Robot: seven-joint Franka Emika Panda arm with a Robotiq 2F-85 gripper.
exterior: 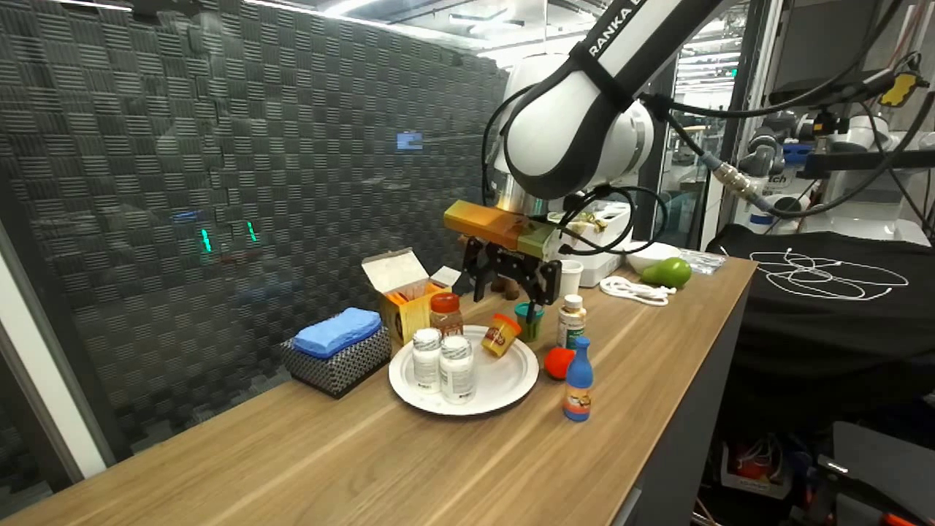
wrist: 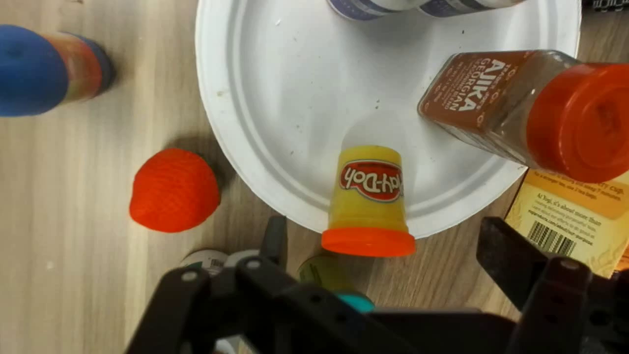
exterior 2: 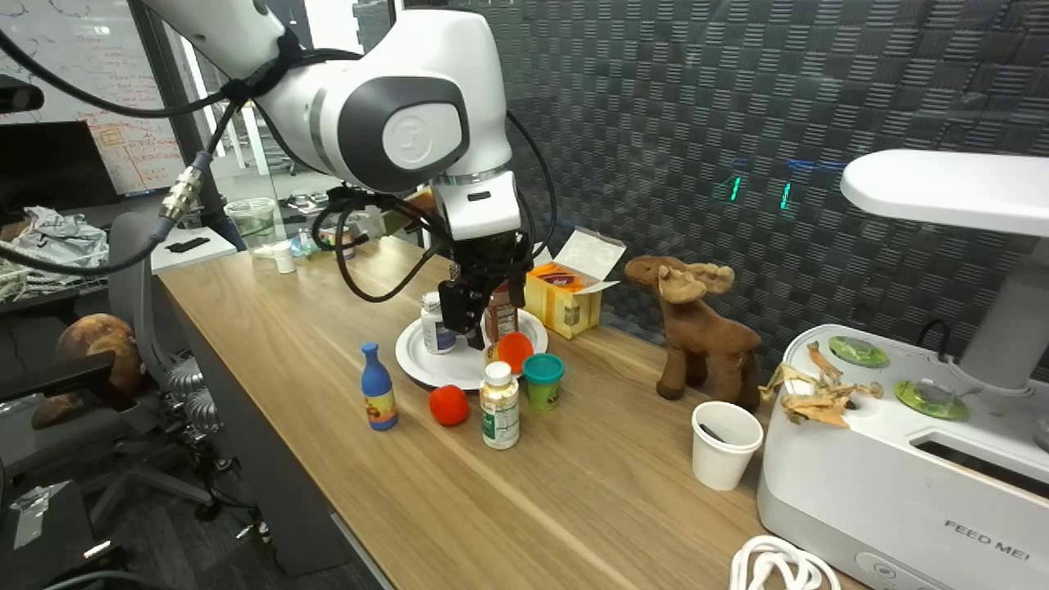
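My gripper is open above the rear edge of the white plate point(exterior: 412, 399), its fingers apart and nothing between them. In the wrist view a yellow Play-Doh tub point(wrist: 368, 200) with an orange lid lies tilted on the plate rim, in line with the gap between the fingers and below them. The plate also bears a red-capped Ajika jar point(wrist: 483, 88) and two white bottles point(exterior: 456, 372). Just off the plate stands a teal-lidded green tub point(exterior 2: 542, 382), partly hidden by the gripper in the wrist view.
Close by the plate are a red toy strawberry point(exterior 2: 449, 405), a blue bottle point(exterior 2: 379, 388), a white-capped pill bottle point(exterior 2: 499, 408) and an open tea box point(exterior 2: 565, 300). A toy moose point(exterior 2: 703, 329) and a white cup point(exterior 2: 725, 447) stand farther off. The counter's near end in exterior view 1 is clear.
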